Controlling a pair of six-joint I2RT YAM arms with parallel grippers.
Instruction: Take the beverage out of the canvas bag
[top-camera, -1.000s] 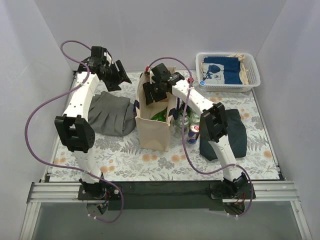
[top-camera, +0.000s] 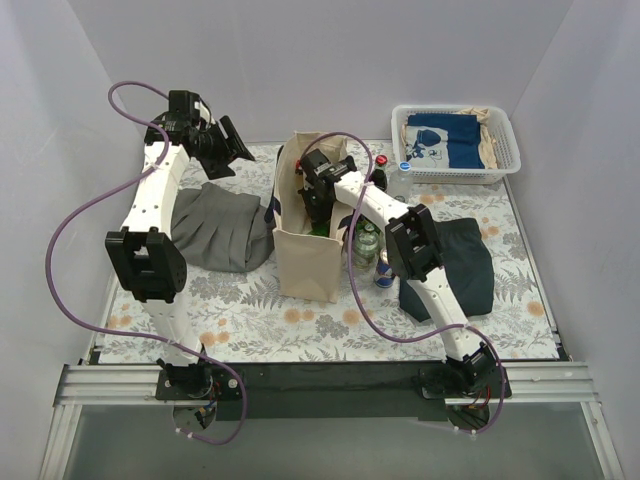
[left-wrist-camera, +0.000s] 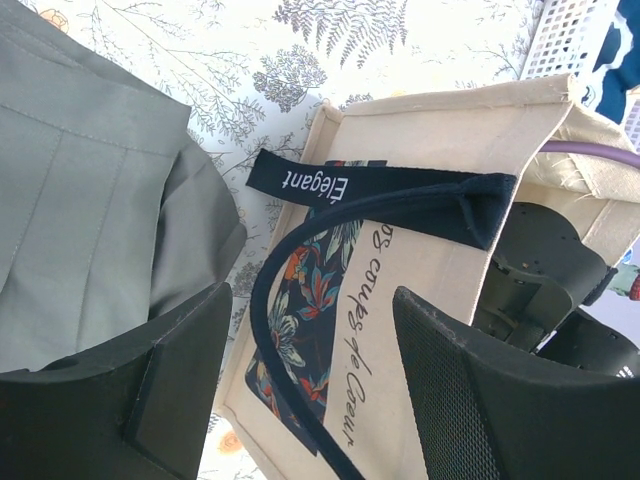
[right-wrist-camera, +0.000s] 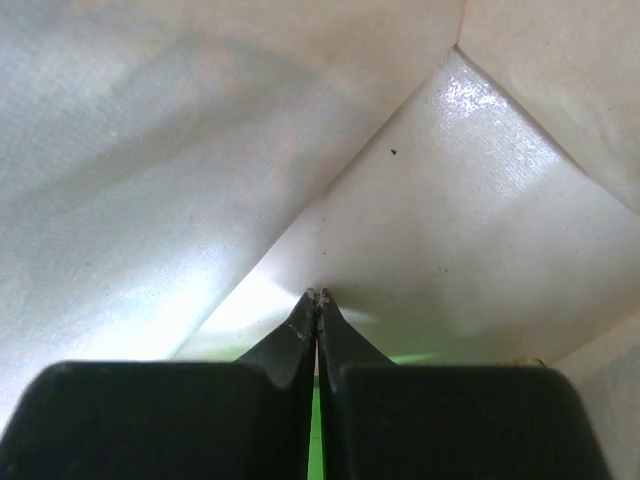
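The cream canvas bag (top-camera: 308, 268) stands upright and open at the top, its inside seen from above. Deep in it my right gripper (top-camera: 318, 208) points down. Its tips meet in the right wrist view, where the gripper is shut with nothing showing between the tips. Something green (top-camera: 320, 230) lies low in the bag, mostly hidden beneath that gripper; only a strip of the green item (right-wrist-camera: 316, 440) shows behind the fingers. My left gripper (top-camera: 233, 157) hangs open and empty left of the bag, whose dark strap (left-wrist-camera: 262, 310) crosses its view.
Right of the bag stand glass jars (top-camera: 366, 245), a can (top-camera: 384, 270) and bottles (top-camera: 400, 180). A white basket (top-camera: 505, 150) with cloths sits back right. Grey cloth (top-camera: 215, 230) lies at left, dark cloth (top-camera: 455, 265) at right. The front table is clear.
My right gripper has gone lower into the bag and its fingers have come together, covering more of the green item. Those fingers missed the green item and hold nothing; it still lies in the bag. The left arm has shifted slightly left.
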